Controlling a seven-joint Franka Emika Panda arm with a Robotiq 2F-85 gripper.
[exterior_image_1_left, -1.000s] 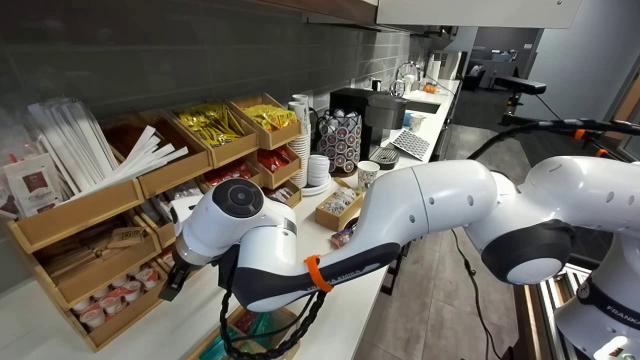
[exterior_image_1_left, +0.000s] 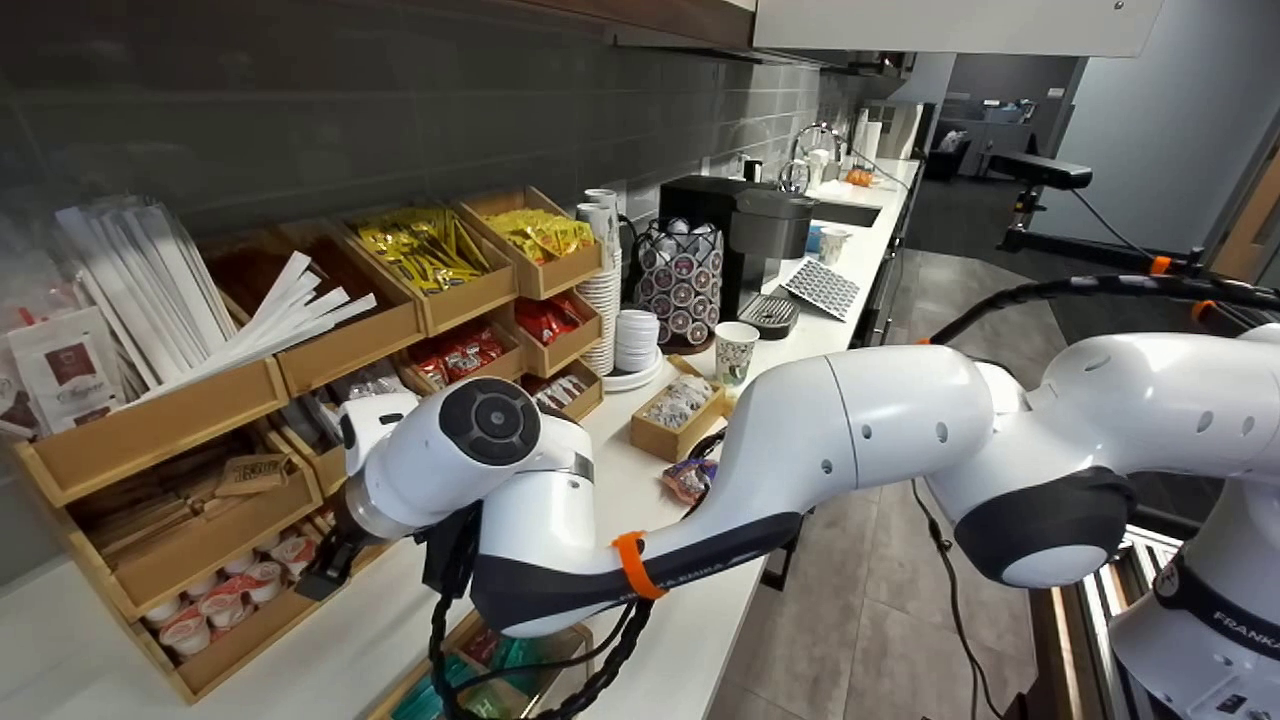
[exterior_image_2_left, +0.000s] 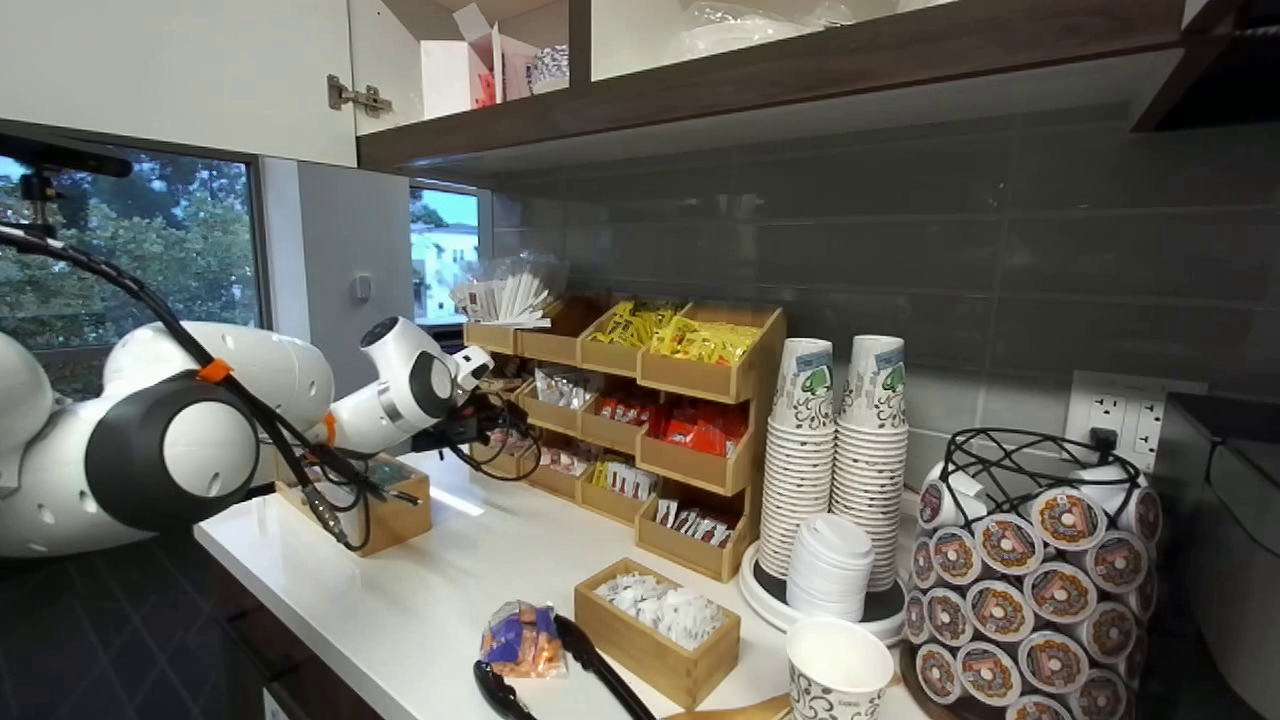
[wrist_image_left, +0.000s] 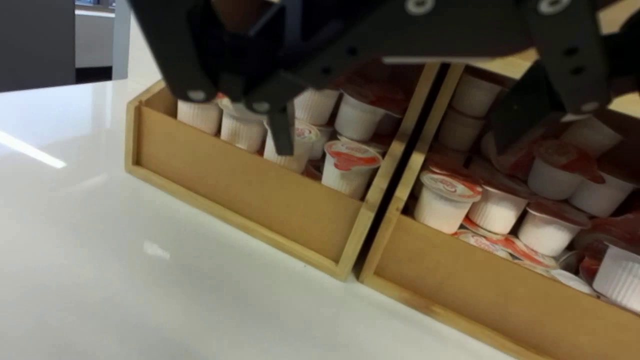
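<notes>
Across the top of the wrist view my gripper stands open, with a wide gap between its dark fingers and nothing gripped. Beyond the fingers are small white creamer cups with red-and-white lids, held in two wooden bins side by side. One cup (wrist_image_left: 351, 168) leans on the front of the left bin (wrist_image_left: 252, 192); another cup (wrist_image_left: 445, 201) sits at the front corner of the right bin (wrist_image_left: 480, 300). In exterior view 1 the dark gripper (exterior_image_1_left: 324, 580) is low, close to the bottom-row cups (exterior_image_1_left: 226, 602). Its exact gap to them cannot be told.
Above the bins rise more shelf tiers, with a compartment of brown packets (exterior_image_1_left: 180, 516) directly over the cups. White counter (wrist_image_left: 120, 270) lies clear before them. A wooden box of teal packets (exterior_image_1_left: 516, 666) stands below the arm. Tongs (exterior_image_2_left: 600, 672) lie farther along.
The gripper has moved a little to the left in exterior view 1, closer to the lower shelf bins. The upper arm and forearm have shifted slightly. The cups in view look unmoved.
</notes>
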